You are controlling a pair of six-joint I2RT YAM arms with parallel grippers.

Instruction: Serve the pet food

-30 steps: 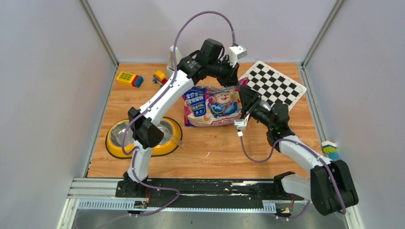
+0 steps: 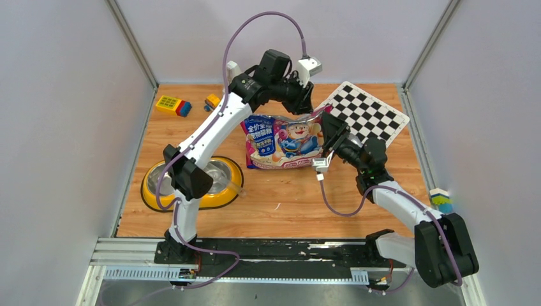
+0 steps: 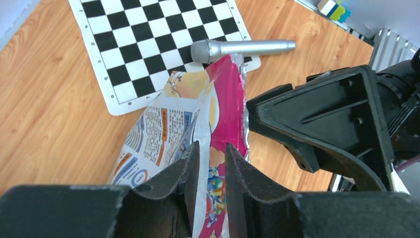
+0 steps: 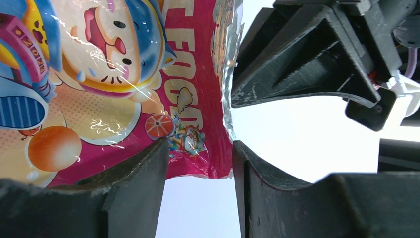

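A pink and blue pet food bag (image 2: 284, 143) stands upright mid-table; its cartoon front fills much of the right wrist view (image 4: 119, 74). Over its top edge is my left gripper (image 2: 298, 112), partly open. In the left wrist view the bag's edge (image 3: 216, 163) shows in the gap between the fingers. My right gripper (image 2: 323, 124) is at the bag's upper right corner, fingers apart, with the bag's side edge (image 4: 218, 153) visible in the gap; whether they touch it cannot be told. The yellow double bowl (image 2: 152, 199) is front left, partly behind the left arm.
A clear utensil (image 2: 235, 185) lies across the bowl's right side. The checkered board (image 2: 367, 115) is at the back right, with a grey microphone (image 3: 247, 48) near it. Toy blocks (image 2: 172, 105) sit at the back left. The front middle of the table is free.
My left gripper and arm have shifted a little to the left along the bag's top. The right arm and the bag look nearly unmoved.
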